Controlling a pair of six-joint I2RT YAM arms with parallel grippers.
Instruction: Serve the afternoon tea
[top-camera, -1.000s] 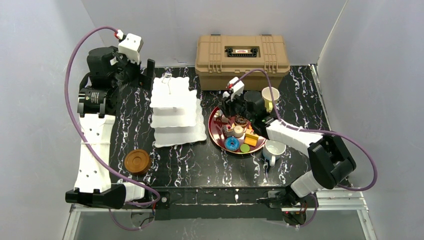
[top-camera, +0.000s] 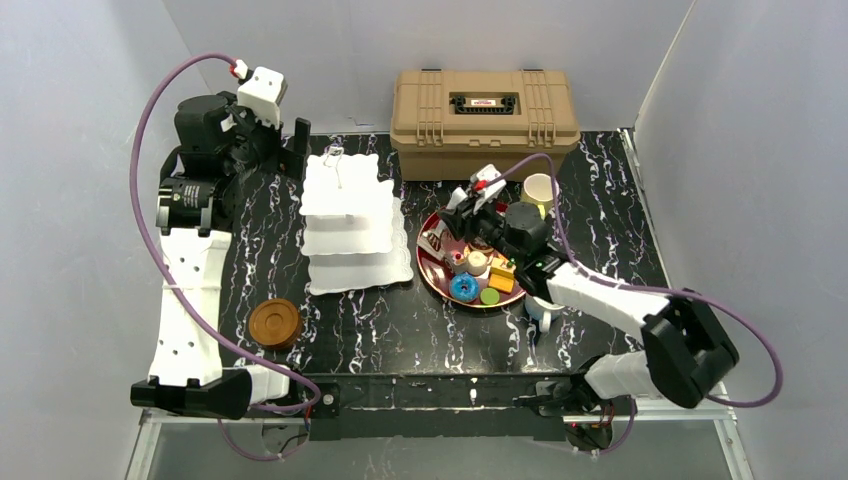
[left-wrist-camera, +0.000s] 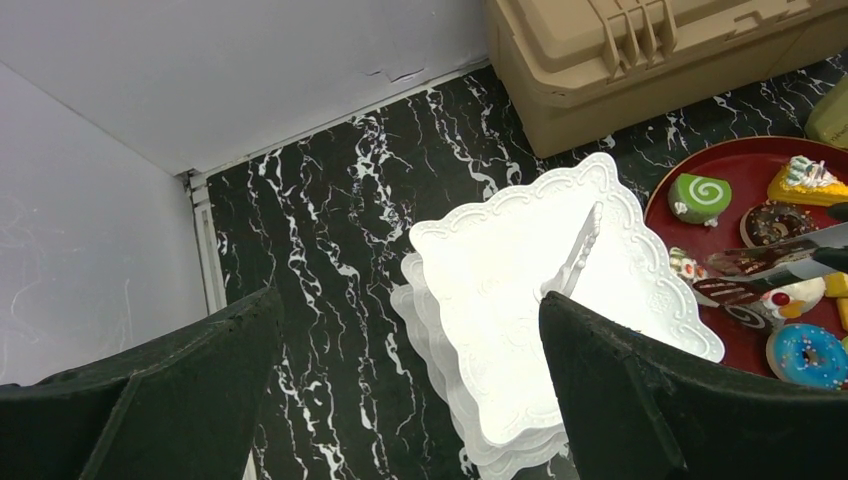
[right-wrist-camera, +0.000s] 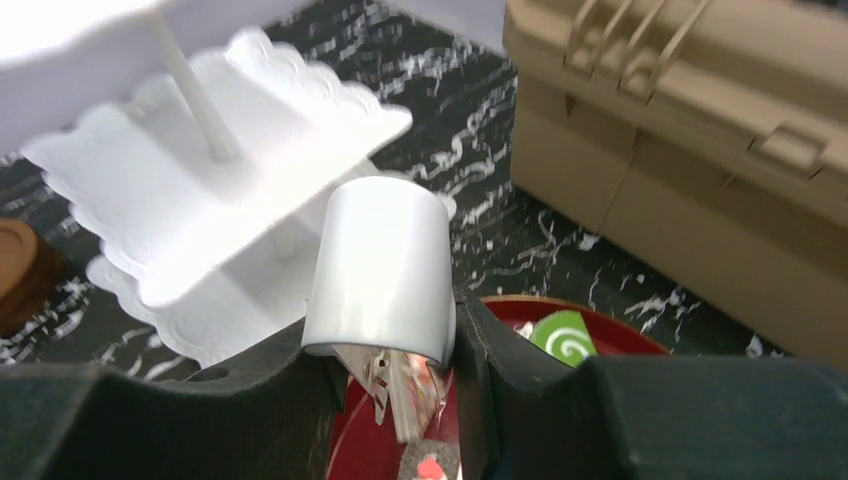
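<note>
A white three-tier stand stands left of a red round tray of toy pastries: blue donut, chocolate donut, green swirl cake, yellow cake slices. My left gripper is open and empty above the stand's left side. My right gripper is over the tray's back-left part, holding a pair of metal tongs.
A tan toolbox sits at the back. A cream mug is right of the tray, a white mug in front-right. A brown round lid lies front-left. The front middle table is clear.
The right arm's elbow has swung toward the front right and its gripper has shifted slightly right, with the metal tongs showing beneath it. The left arm has not moved.
</note>
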